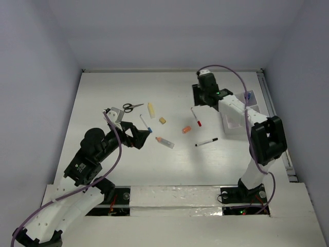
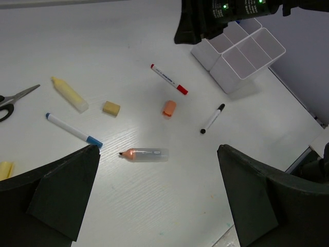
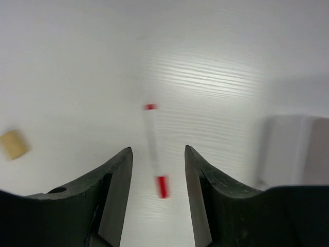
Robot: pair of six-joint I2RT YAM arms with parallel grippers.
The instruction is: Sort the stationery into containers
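Note:
The red marker [image 1: 196, 117] lies on the table left of the white containers [image 1: 235, 125]; in the right wrist view the blurred red marker [image 3: 153, 149] shows beyond the fingertips. My right gripper is open and empty, above the table. Also open and empty, my left gripper hangs over the left side. A black marker [image 2: 212, 119], an orange sharpener-like piece [image 2: 169, 108], a clear orange-tipped bottle [image 2: 147, 155], a blue-capped marker [image 2: 73, 128], a tan eraser-like block [image 2: 111, 108], a yellow tube [image 2: 70, 94] and scissors [image 2: 15, 101] lie loose.
The divided containers stand near the right table edge, partly under the right arm [image 1: 241, 110]. A yellow object [image 2: 6, 170] shows beside the left finger in the left wrist view. The table's front middle is clear.

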